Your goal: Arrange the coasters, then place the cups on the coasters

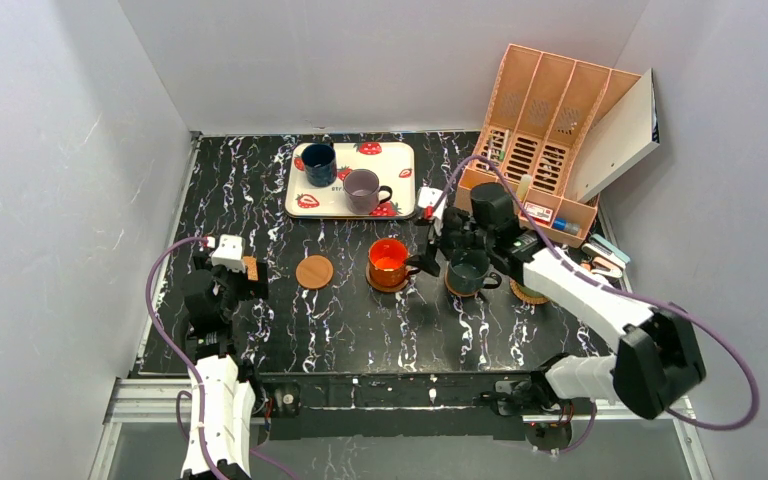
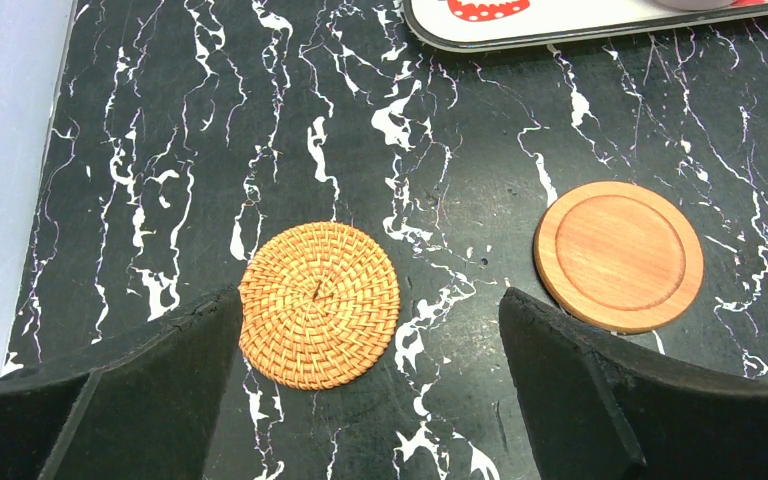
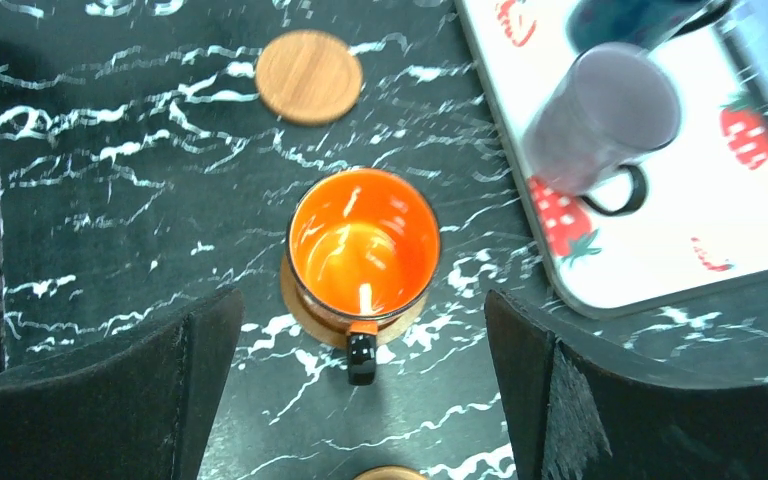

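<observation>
The orange cup (image 1: 387,254) stands upright on a round wooden coaster (image 1: 386,285), its dark handle (image 3: 361,360) pointing toward my right gripper. That gripper is open and apart from the cup, with the table, the cup, a bare wooden coaster and the tray with its two mugs showing beyond its fingers. A dark green cup (image 1: 468,270) rests on another coaster, partly under the right arm. The grey-purple mug (image 1: 361,191) and the navy cup (image 1: 318,164) stand on the tray. My left gripper is open and empty above a woven coaster (image 2: 320,305); a bare wooden coaster (image 2: 620,257) lies to its right.
The strawberry-patterned tray (image 1: 303,208) lies at the back of the dark marbled table. An orange compartment box (image 1: 560,120) occupies the back right. At the right, a woven coaster (image 1: 528,294) sits below the right arm. The front middle of the table is clear.
</observation>
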